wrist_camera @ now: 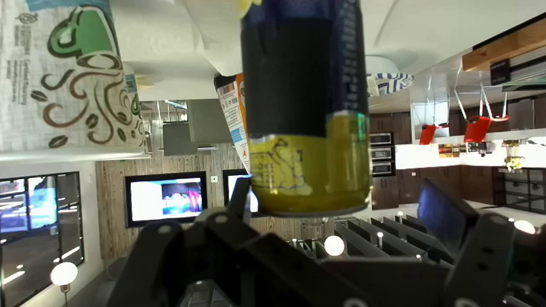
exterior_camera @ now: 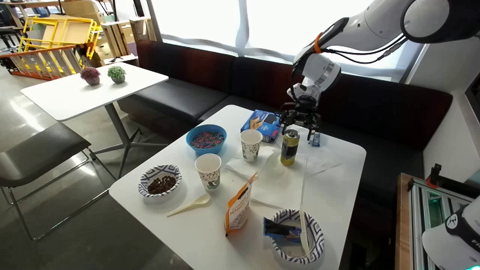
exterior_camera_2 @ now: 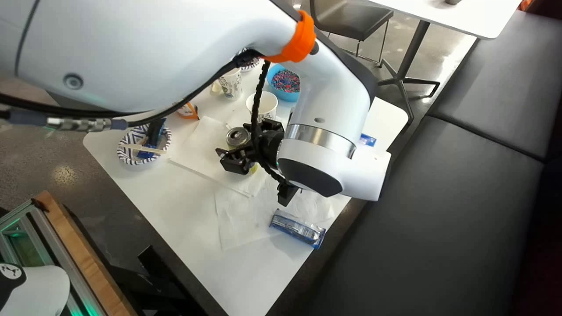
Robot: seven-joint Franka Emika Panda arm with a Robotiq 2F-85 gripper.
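Observation:
A yellow and dark can (exterior_camera: 290,148) stands upright on white paper on the table. My gripper (exterior_camera: 297,131) is open at the can's far side, pointing level across the table. In the wrist view the can (wrist_camera: 309,102) looms large just beyond the fingers (wrist_camera: 239,197), nearer the left one, and nothing is gripped. From the second exterior view, the can's top (exterior_camera_2: 238,137) shows beside the gripper, whose black parts hide some of its side. Whether a finger touches the can I cannot tell.
Close to the can are a paper cup (exterior_camera: 251,146) and a blue box (exterior_camera: 261,125). A blue wrapped bar (exterior_camera_2: 298,228) lies near the bench-side edge. An orange pouch (exterior_camera: 239,204), a patterned bowl (exterior_camera: 318,231) and a blue bowl (exterior_camera: 192,137) stand farther off. The table's right side is mostly clear.

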